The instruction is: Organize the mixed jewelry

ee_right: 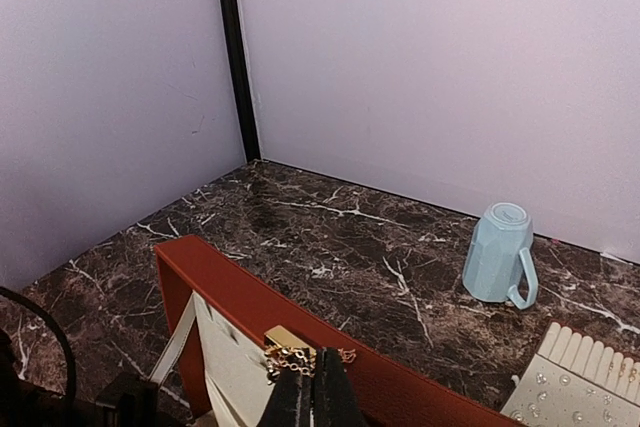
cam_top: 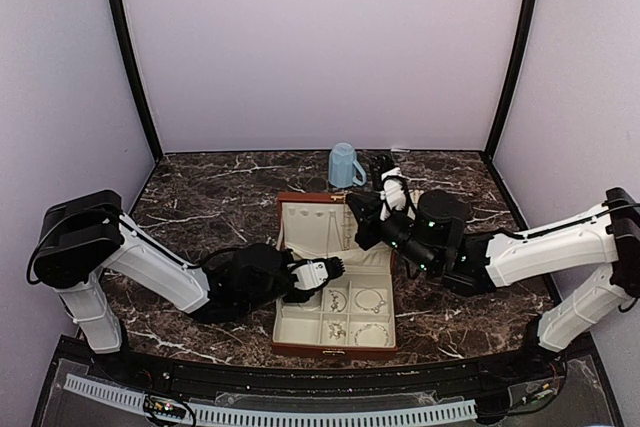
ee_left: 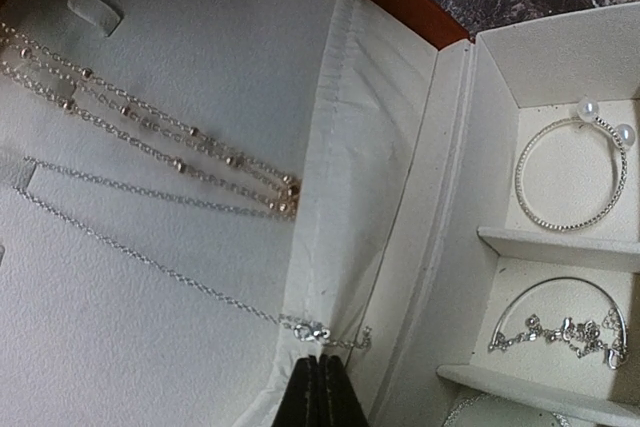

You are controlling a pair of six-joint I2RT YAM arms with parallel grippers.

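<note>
The open jewelry box stands mid-table, its cream-lined lid upright. In the right wrist view, my right gripper is shut at the lid's top edge, and a gold necklace bunches on both sides of its fingertips. Beaded gold strands of that necklace run down the lid lining to the gathered pocket. Beside them a silver necklace runs from a small tab to the pocket. My left gripper is shut just below its clasp; no chain shows clearly between the fingers.
Compartments hold a pearl-ended bangle and a charm bracelet, with more jewelry in others. A blue mug stands upside down behind the box, near a white jewelry tray. The table's back left is clear.
</note>
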